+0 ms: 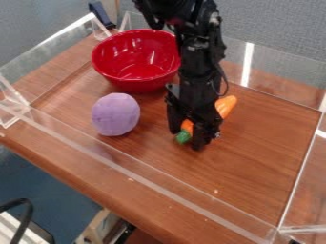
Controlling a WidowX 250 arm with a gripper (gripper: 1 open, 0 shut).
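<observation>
My black gripper [192, 122] is down over an orange carrot [223, 108] with a green top [184, 135], near the middle right of the wooden table. Its fingers hide the middle of the carrot, and whether they are closed on it I cannot tell. The carrot's orange end shows to the upper right of the gripper, its green end at the lower left.
A red bowl [117, 57] stands at the back left, and a purple ball [114, 116] lies left of the gripper. Clear low walls edge the table [166, 191]. The front and right of the table are otherwise clear.
</observation>
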